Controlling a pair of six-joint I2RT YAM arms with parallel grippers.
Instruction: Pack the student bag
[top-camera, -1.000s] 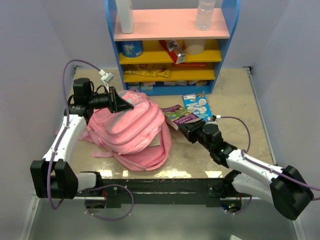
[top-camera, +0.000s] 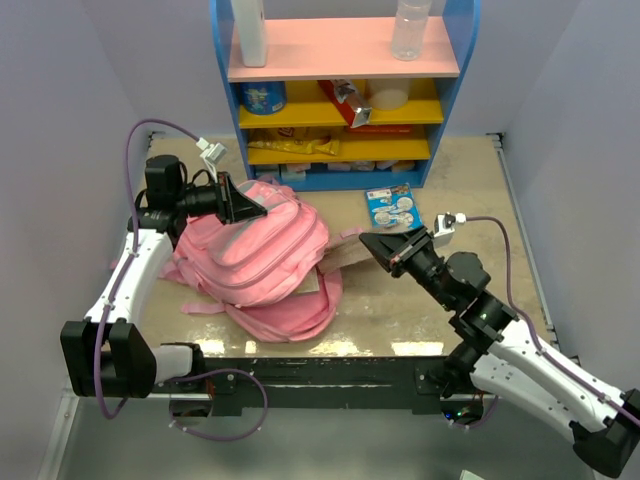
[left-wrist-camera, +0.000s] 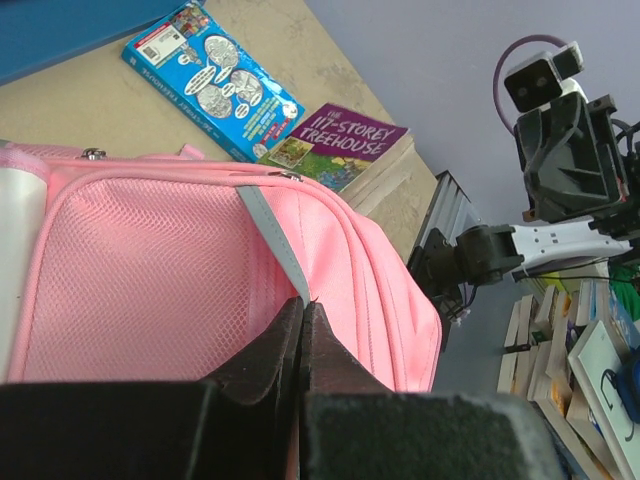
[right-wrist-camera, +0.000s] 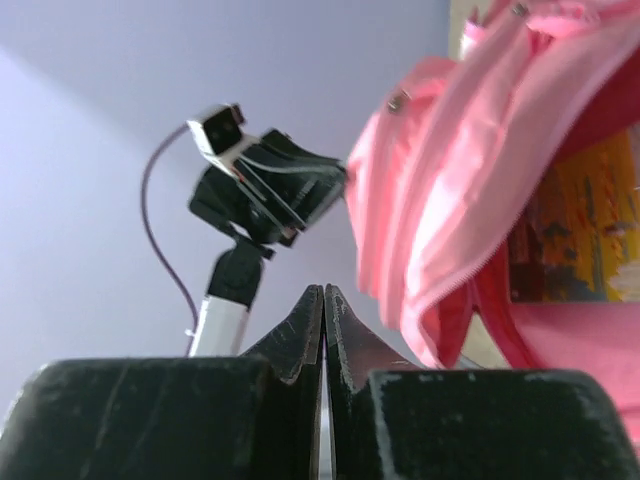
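The pink bag (top-camera: 250, 260) lies on the left of the table. My left gripper is shut on its fabric at the grey strip. Inside the bag's opening, in the right wrist view, an orange-brown book (right-wrist-camera: 575, 230) shows. The purple "Treehouse" book (left-wrist-camera: 345, 145) appears beyond the bag in the left wrist view. From above, this book (top-camera: 342, 254) shows its pale pages, tilted on edge beside the opening. There my right gripper (top-camera: 364, 238) is shut above it, not holding it. In the right wrist view its fingertips (right-wrist-camera: 313, 300) come together, and no book is held.
A blue boxed item (top-camera: 393, 207) lies on the table in front of the shelf (top-camera: 345, 48). Several goods fill its lower levels. The table's right side (top-camera: 490, 260) is clear.
The right gripper has risen a good way, its forearm swinging toward the front. The purple book has tipped from cover-up to pages showing. The left arm and bag have stayed put.
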